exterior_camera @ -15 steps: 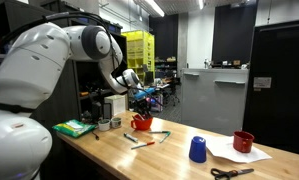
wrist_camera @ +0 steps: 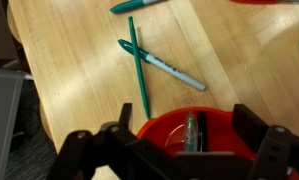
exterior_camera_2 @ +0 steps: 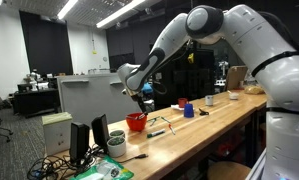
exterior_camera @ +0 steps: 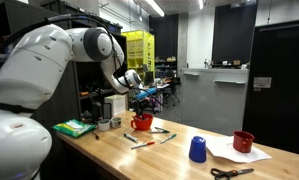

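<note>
A red pot [exterior_camera: 142, 122] stands on the table towards the far left, and my gripper [exterior_camera: 141, 109] hangs right over it. In the wrist view the gripper is open, its dark fingers spread across the pot's rim [wrist_camera: 159, 124]. Between them, inside the pot, stands a marker with a grey-green end [wrist_camera: 191, 132], with a dark one beside it. Outside the pot lie a grey marker with a dark teal cap [wrist_camera: 164, 63] and a thin teal pen [wrist_camera: 140, 68]. The fingers hide part of the pot.
A blue cup [exterior_camera: 197, 149], a red mug [exterior_camera: 243, 142] and scissors [exterior_camera: 229, 173] occupy the table's right part. White mugs [exterior_camera: 104, 124] and a green box [exterior_camera: 73, 128] lie left of the pot. Between pot and blue cup, the wood is mostly clear beyond a few pens.
</note>
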